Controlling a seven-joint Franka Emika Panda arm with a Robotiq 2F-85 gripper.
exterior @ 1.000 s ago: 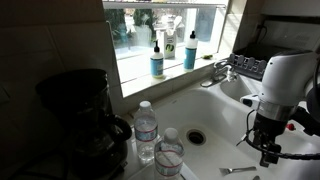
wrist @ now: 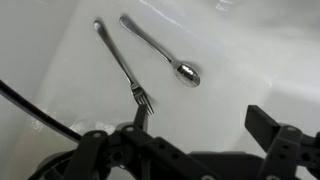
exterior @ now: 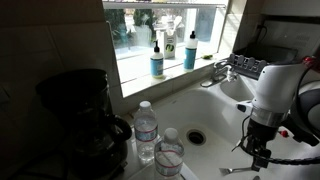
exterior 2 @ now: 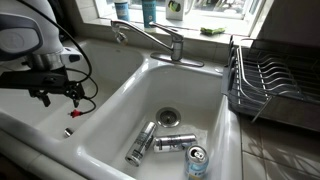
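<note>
A silver fork (wrist: 124, 65) and a silver spoon (wrist: 165, 52) lie apart on the white basin floor in the wrist view, the fork's tines pointing toward my gripper. My fingers stand wide apart with nothing between them; the left fingertip is close beside the tines in that view. From exterior view 1, my gripper (exterior: 257, 158) hangs in the sink near the fork (exterior: 238, 171). Exterior view 2 has the gripper (exterior 2: 60, 98) at the left, over the left basin. How high the fingertips are above the floor is hard to judge.
The other basin holds three cans (exterior 2: 175, 142) (exterior 2: 197, 160) near its drain. A faucet (exterior 2: 150, 40) stands behind the divider, and a dish rack (exterior 2: 270, 80) to the right. Water bottles (exterior: 145, 132) and a coffee maker (exterior: 82, 125) flank the sink.
Compared with one second ago, my arm has shifted left and somewhat lower in exterior view 1, bringing the gripper nearer the fork. The fork and the bottles appear unmoved.
</note>
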